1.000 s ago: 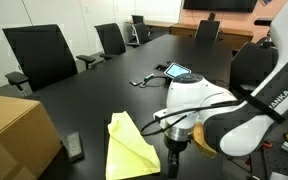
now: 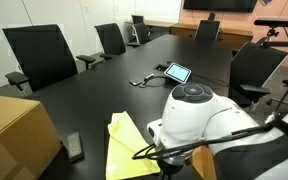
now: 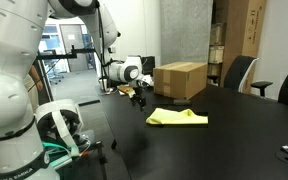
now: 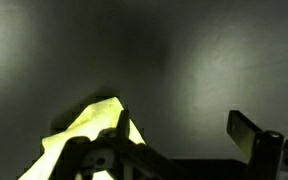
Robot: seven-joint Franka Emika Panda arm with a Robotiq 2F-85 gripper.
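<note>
A yellow cloth (image 2: 124, 146) lies on the dark tabletop, slightly crumpled, its right side partly covered by the arm in exterior view 1. From the other side, exterior view 2 shows the cloth (image 3: 177, 116) spread out flat in front of the box. My gripper is open, its two dark fingers wide apart with bare table between them. One corner of the cloth (image 4: 82, 128) lies beside and under the left finger in the wrist view. In exterior view 2 the gripper (image 3: 133, 98) hangs near the table's left side; its fingertips are too small there to make out.
A cardboard box (image 3: 181, 79) stands behind the cloth. Near it lies a dark remote-like object (image 2: 75, 147). Farther along the table are a small tablet (image 2: 178, 72) and cables. Black chairs (image 2: 41, 52) line the edge. Mid-table is clear.
The arm has swung closer to the camera in exterior view 1, covering more of the cloth's right side. The cloth looks unmoved.
</note>
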